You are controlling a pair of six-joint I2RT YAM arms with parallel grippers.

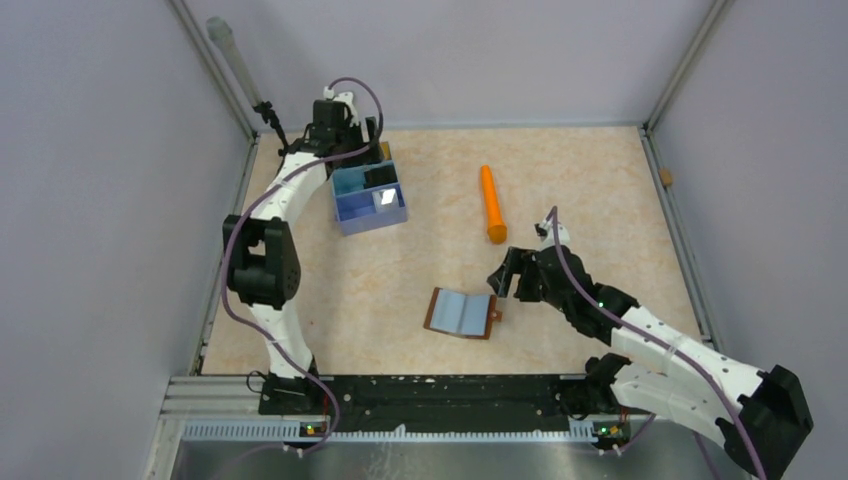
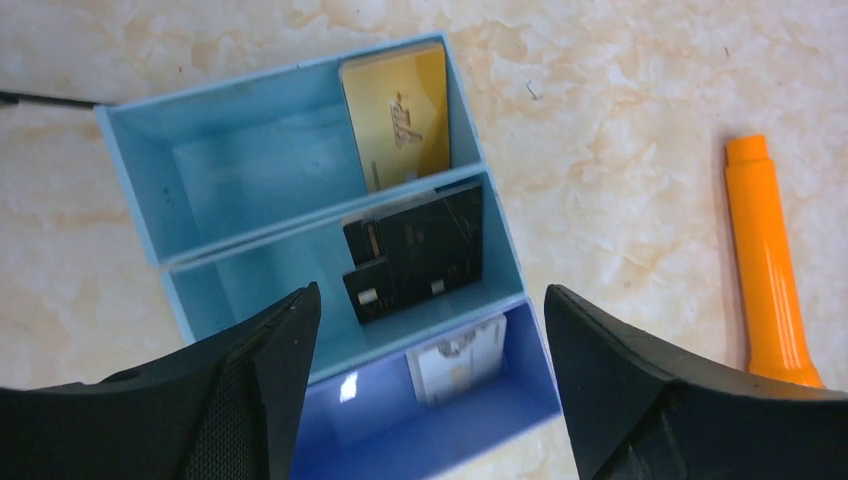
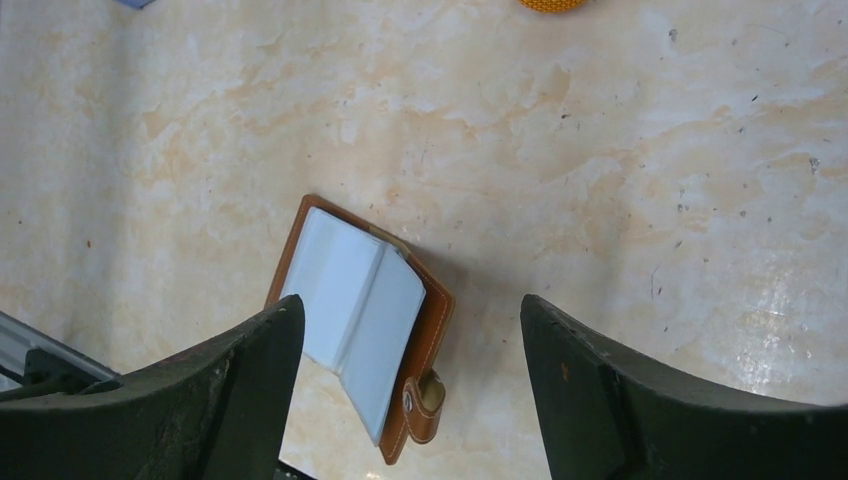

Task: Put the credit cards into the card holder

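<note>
My left gripper hangs over a three-compartment blue organizer [image 1: 372,213] at the back left, its fingers apart with nothing between them. In the left wrist view a gold card [image 2: 396,115] stands in the far compartment, dark cards [image 2: 432,247] in the middle one, and a silver-white card [image 2: 455,362] in the near one. At the front centre lies the open brown card holder [image 3: 433,320] with light sleeves [image 3: 325,275]. My right gripper stands open and empty above and beside the holder.
An orange cylinder [image 1: 492,200] lies between organizer and right arm. A light grey pole with a black lower part [image 1: 240,70] stands at the back left. The table [image 1: 590,180] is clear at the back right.
</note>
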